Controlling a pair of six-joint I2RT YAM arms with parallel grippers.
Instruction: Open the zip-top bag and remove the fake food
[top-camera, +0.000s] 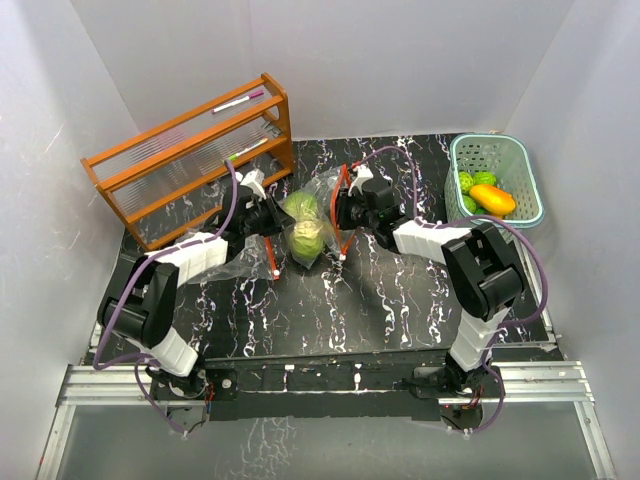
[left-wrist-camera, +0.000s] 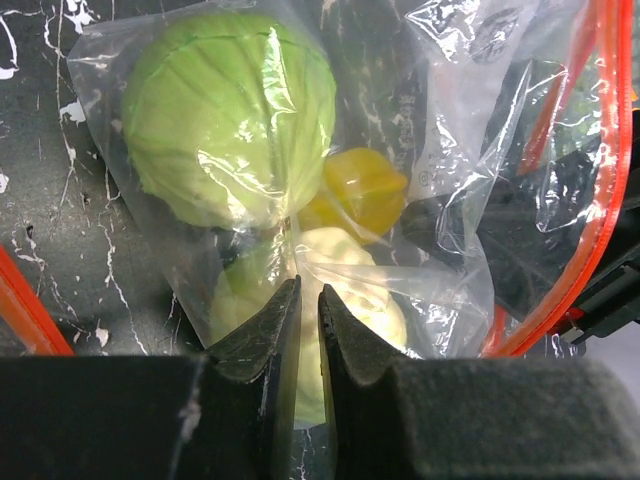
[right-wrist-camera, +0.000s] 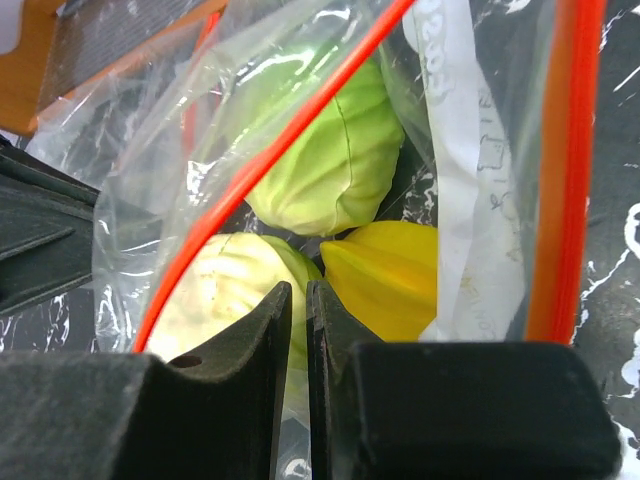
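A clear zip bag with red seal lies mid-table, holding a green cabbage, a paler cabbage and a yellow pepper-like piece. My left gripper is at the bag's left; its fingertips show slightly apart over the pale cabbage, with no firm hold visible. My right gripper reaches into the bag's mouth between the red seal edges, fingers close together in front of the yellow piece and pale cabbage; whether anything is between them is unclear.
A green basket with fake produce stands at the right. A wooden rack with markers is at back left. Another clear bag with red seal lies under the left arm. The front table is clear.
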